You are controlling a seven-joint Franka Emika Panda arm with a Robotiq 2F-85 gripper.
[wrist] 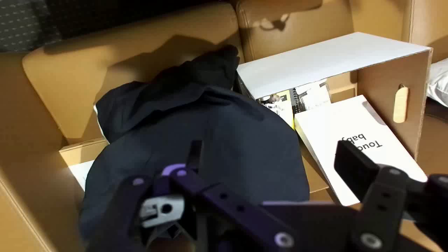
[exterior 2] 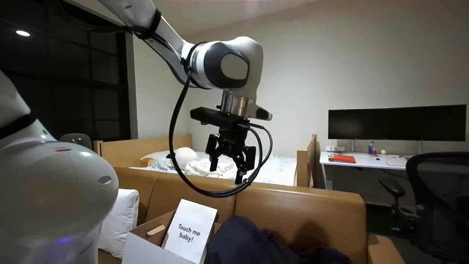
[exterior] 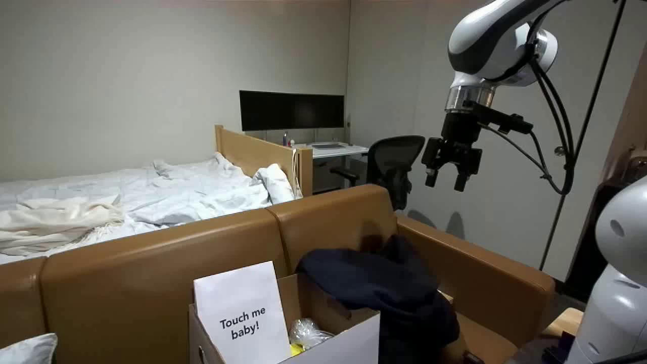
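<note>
My gripper (exterior: 446,182) hangs in the air above the brown couch, fingers pointing down. Its fingers stand open, with nothing between the fingertips. Below lies a dark navy cloth (wrist: 201,126), bunched over boxes on the seat; it is also visible in exterior view 1 (exterior: 382,279). Beside it sits a cardboard box (wrist: 380,79), open at the top. A white sign (wrist: 365,142) reading "Touch me baby!" leans in that box. In exterior view 1, a clear plastic-wrapped item (exterior: 307,332) shows inside the box. What lies under the cloth is hidden.
The couch backrest (exterior: 164,273) runs behind the boxes, and its armrest (exterior: 479,255) closes the right side in exterior view 1. A white pillow (exterior 2: 121,222) lies left of the box. Beyond stand a bed (exterior: 170,194), a desk (exterior 2: 365,160) and an office chair (exterior 2: 439,198).
</note>
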